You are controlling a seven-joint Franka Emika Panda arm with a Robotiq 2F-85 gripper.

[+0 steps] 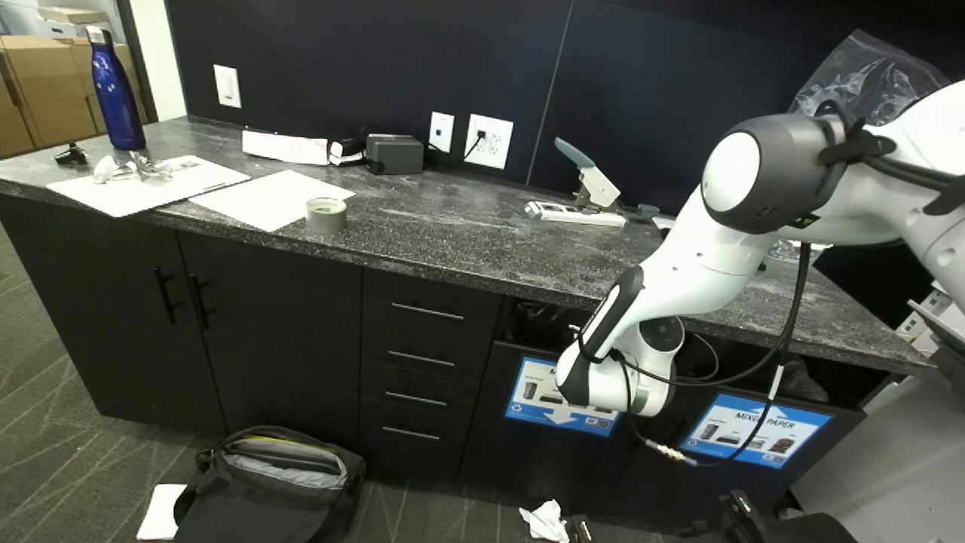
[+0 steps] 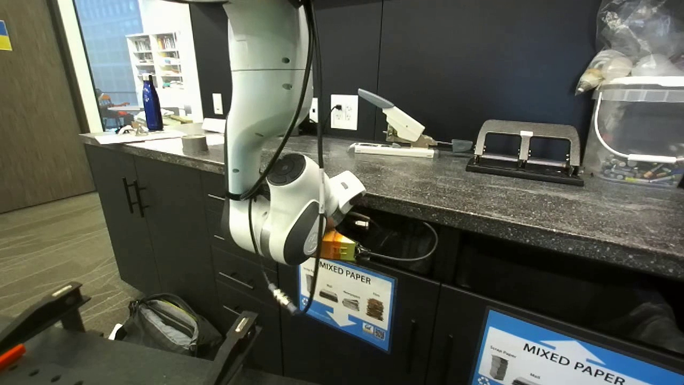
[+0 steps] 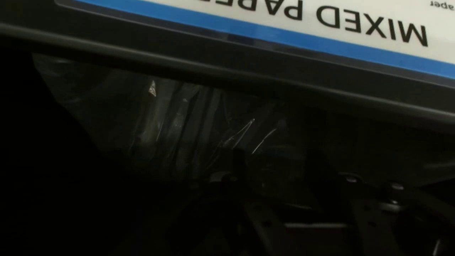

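My arm (image 2: 269,115) reaches down past the counter's front edge to the left bin opening (image 2: 391,234), above a blue-and-white "MIXED PAPER" sign (image 2: 349,295). In the wrist view my gripper is a dim dark shape at the bottom, with metal bolts faintly lit. Its fingers are too dark to read their spacing or anything between them. Beyond them, clear plastic liner (image 3: 179,119) hangs inside the bin, below the bin's rim (image 3: 239,81). Both exterior views have the fingertips hidden by the wrist and the bin front. No paper shows clearly inside the bin.
On the counter (image 1: 470,226) stand a stapler (image 1: 588,194), a tape roll (image 1: 326,214), white sheets (image 1: 271,197) and a blue bottle (image 1: 116,95). A hole punch (image 2: 526,151) sits further right. Crumpled paper (image 1: 545,521) and a backpack (image 1: 271,484) lie on the floor.
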